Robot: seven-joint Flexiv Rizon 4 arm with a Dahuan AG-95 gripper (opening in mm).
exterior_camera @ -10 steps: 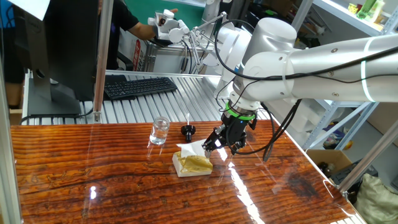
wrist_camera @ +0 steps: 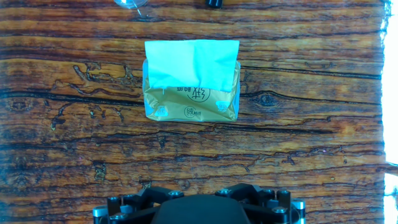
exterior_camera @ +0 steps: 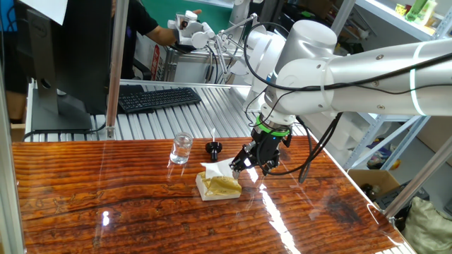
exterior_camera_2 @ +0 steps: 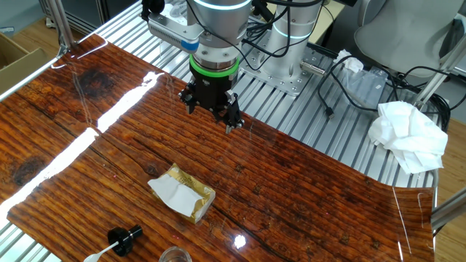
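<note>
A small gold-and-white tissue pack [exterior_camera: 219, 186] lies on the glossy wooden table, with a white tissue [exterior_camera_2: 175, 195] sticking out of its top. From above, the wrist view has the pack [wrist_camera: 191, 111] a little above the middle of the picture, with the tissue [wrist_camera: 191, 62] spread over its far half. My gripper [exterior_camera_2: 212, 122] hangs over the table, apart from the pack and toward the robot's base. Its fingers stand spread with nothing between them. Along the bottom of the wrist view, only part of the gripper shows.
Beyond the pack stand a clear glass [exterior_camera: 181, 149] and a black holder [exterior_camera: 213, 148] with a white-tipped stick. A keyboard [exterior_camera: 159, 99] and monitor [exterior_camera: 63, 70] are behind the table. Crumpled white material [exterior_camera_2: 409, 137] lies beside the table. Bare wood surrounds the pack's sides.
</note>
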